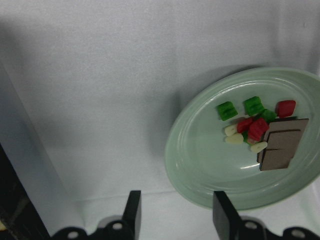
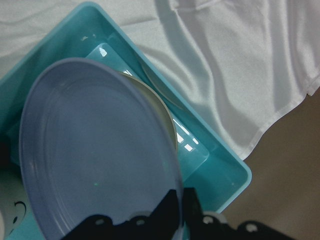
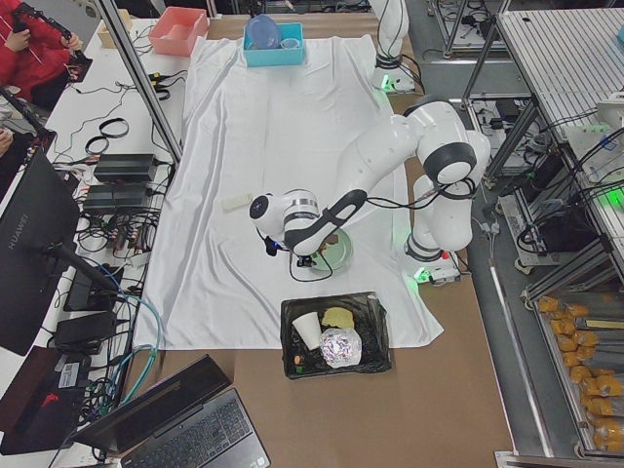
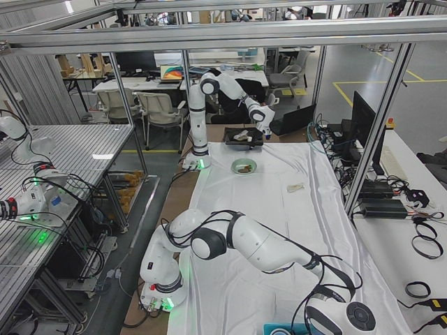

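In the left wrist view a pale green plate (image 1: 195, 160) holds green, red and cream pieces and brown slabs (image 1: 282, 145). My left gripper is open above the cloth at the plate's edge, nothing between its fingers. In the right wrist view my right gripper is shut on the rim of a blue plate (image 2: 100, 145), which is over a teal bin (image 2: 220, 170); a cream dish (image 2: 162, 110) and a white cup (image 2: 10, 205) lie under or beside it.
A black bin (image 3: 366, 356) with a white cup, a foil-wrapped item and a yellow item stands at the near edge, by a laptop (image 3: 210, 429). A small pale item (image 3: 236, 201) lies on the cloth, whose middle is mostly clear.
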